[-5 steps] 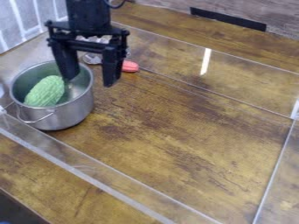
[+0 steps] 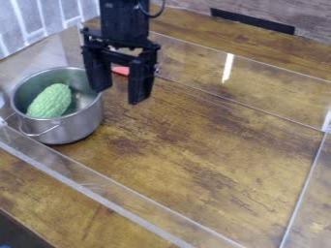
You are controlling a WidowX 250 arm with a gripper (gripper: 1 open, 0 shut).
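My black gripper hangs open above the table at the upper left, just right of and above a steel pot. Its two dark fingers are spread, with no object visible between them. A green, textured oblong object lies inside the pot. A small red item is partly hidden behind the gripper.
The wooden table is bare across the middle and right. Clear strips or panels run along its front and right edges. A white slatted structure stands at the back left, and a dark bar sits at the back right edge.
Over the last second the gripper has shifted right from over the pot and turned slightly, uncovering more of the pot. The pot and the green object look unmoved.
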